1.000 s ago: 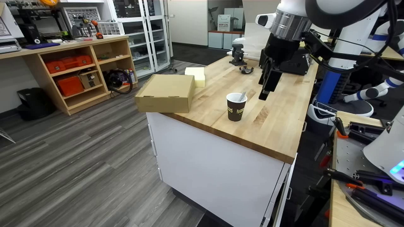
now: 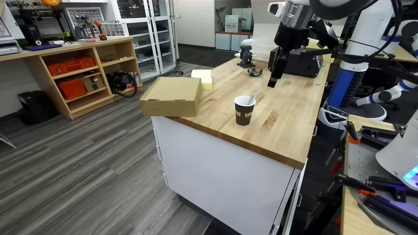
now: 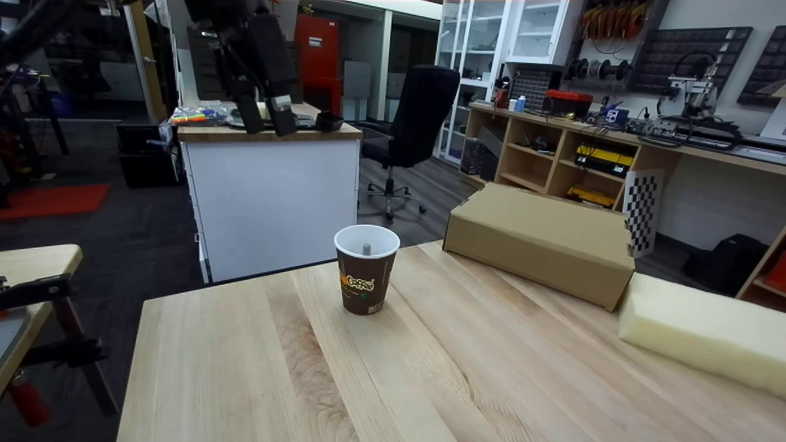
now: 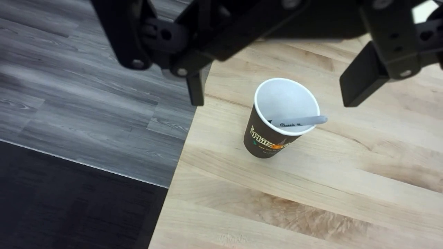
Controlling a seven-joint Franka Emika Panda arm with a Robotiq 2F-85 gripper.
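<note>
A dark brown paper coffee cup (image 2: 243, 115) with a white rim stands upright on the wooden worktop (image 3: 243, 346). In the wrist view the cup (image 4: 268, 137) shows a pale marker-like stick (image 4: 299, 121) inside, its end leaning out over the rim. My gripper is open, its two fingers wide apart and nothing held. In exterior view 1 the gripper (image 2: 273, 80) hangs above and to the right of the cup, clear of it. The gripper (image 3: 266, 121) also shows at upper left in exterior view 2.
A cardboard box (image 2: 172, 96) sits at the worktop's left corner, with a cream foam block (image 2: 202, 78) behind it. A black machine (image 2: 301, 64) and a small dark stand (image 2: 246, 56) occupy the far end. Bare wood surrounds the cup.
In exterior view 1 my gripper has risen away from the worktop, its fingertips now higher in the picture. The cup, its stick and the box have stayed put.
</note>
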